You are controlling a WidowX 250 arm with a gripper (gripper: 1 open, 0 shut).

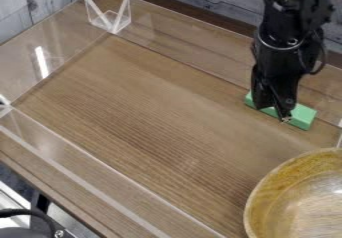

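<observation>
My black gripper (274,107) reaches down from the top right, its fingertips over the left part of a green rectangular block (297,116) on the wooden table. The fingers look close together; whether they touch the block or hover just above it, I cannot tell.
A large round yellowish bowl (297,170) fills the bottom right. A clear angular plastic piece (110,17) stands at the back left. The middle and left of the table (134,117) are bare, with a wall along the back right.
</observation>
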